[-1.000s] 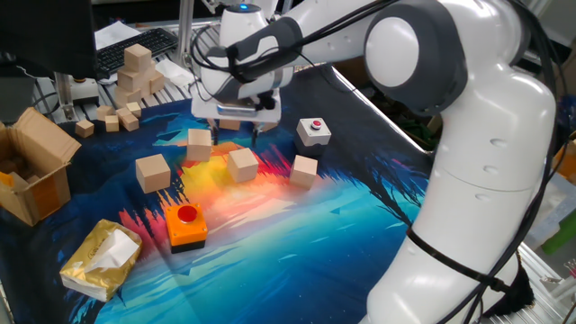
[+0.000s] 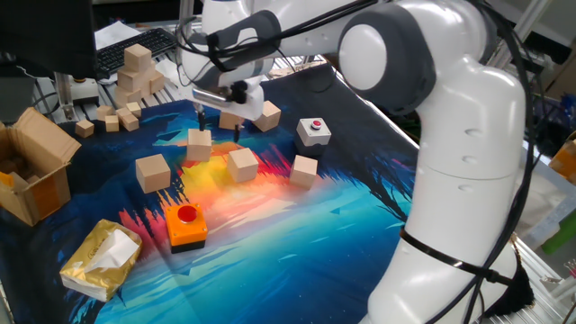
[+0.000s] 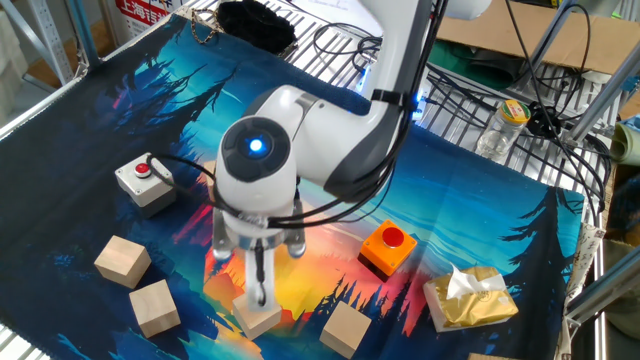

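My gripper [image 2: 219, 131] hangs open above the mat, its two fingers apart and nothing seen held between them. Below its left finger in exterior view 1 is a wooden block [image 2: 199, 145]; I cannot tell the exact height between them. Another block [image 2: 242, 165] lies nearer the front, with a block [image 2: 153, 174] to the left and one [image 2: 303, 171] to the right. Behind the gripper are two more blocks, one partly hidden [image 2: 231, 121] and one at the right [image 2: 267, 116]. In exterior view 2 the hand overlaps a block [image 3: 257, 318].
An orange box with a red button [image 2: 186, 228] and a gold tissue pack [image 2: 102, 261] lie at the front left. A grey button box [image 2: 313, 133] stands to the right. Small blocks, a block stack [image 2: 137, 79] and a cardboard box [image 2: 38, 166] are at the left. The front-middle mat is clear.
In exterior view 1 my gripper has moved left and a little up, its fingers staying apart. It has come over the block behind the centre. The blocks have not moved.
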